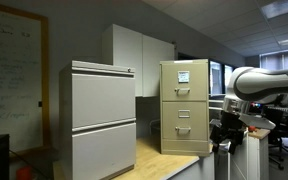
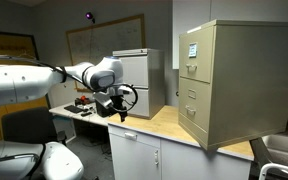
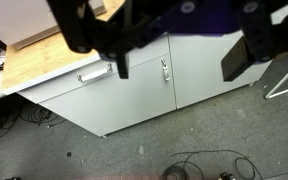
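Observation:
My gripper stands open in the wrist view, with its dark fingers (image 3: 123, 66) wide apart and nothing between them. Behind and below the gap appears the light grey base cabinet (image 3: 134, 103), which has a drawer handle (image 3: 95, 73) and an upright door handle (image 3: 166, 70). On the wooden counter (image 2: 164, 125) stand a tan filing cabinet (image 2: 219, 95) and a light grey two-drawer cabinet (image 2: 130, 70). All the drawers and doors that show look closed. In exterior view 2 the gripper hangs in front of the counter's left part, apart from both cabinets.
White wall cabinets (image 1: 139, 60) hang behind the counter. Cables (image 3: 209, 155) lie on the grey floor (image 3: 114, 155), which is otherwise mostly clear before the base cabinet. A dark chair (image 2: 29, 130) stands at the left, and a desk is behind it.

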